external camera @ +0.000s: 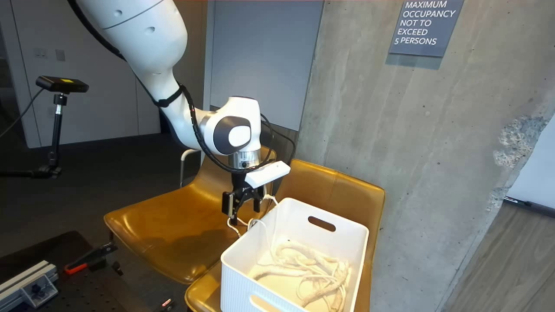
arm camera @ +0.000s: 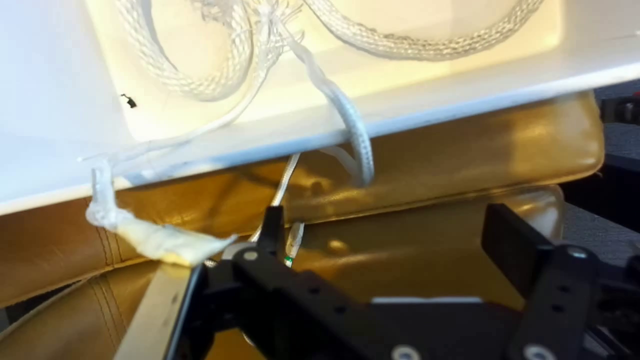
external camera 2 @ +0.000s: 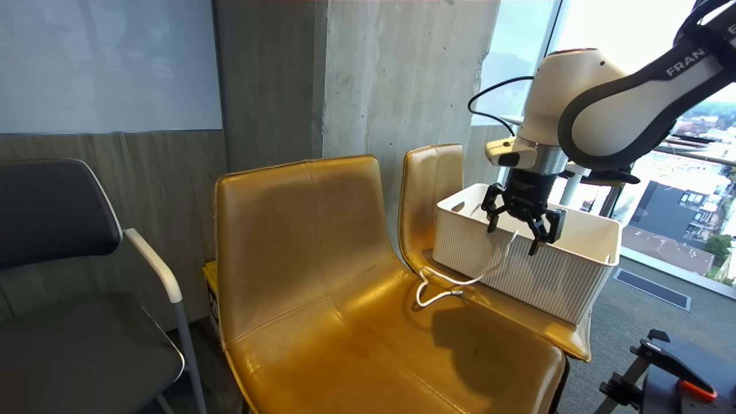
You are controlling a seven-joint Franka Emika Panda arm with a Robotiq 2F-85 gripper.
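My gripper [external camera: 245, 209] is open beside the near left wall of the white box [external camera: 244, 286], over the yellow-brown chairs. In the wrist view, the gap of the gripper holds nothing. A frayed, whitish rope end [arm camera: 159, 237] seems to cling to the outside of the left finger, and a thin strand runs from it into the box. Another white cord [arm camera: 354, 138] hangs over the box wall. Its loose end [external camera 2: 441, 295] rests on the chair seat. More pale braided ropes [external camera: 312, 268] lie coiled inside the box.
The box stands on one chair [external camera: 333, 182]; a second chair [external camera: 171, 229] with an empty seat is beside it. A concrete pillar [external camera: 442, 130] rises behind. A dark table with tools [external camera: 91, 257] occupies the lower left.
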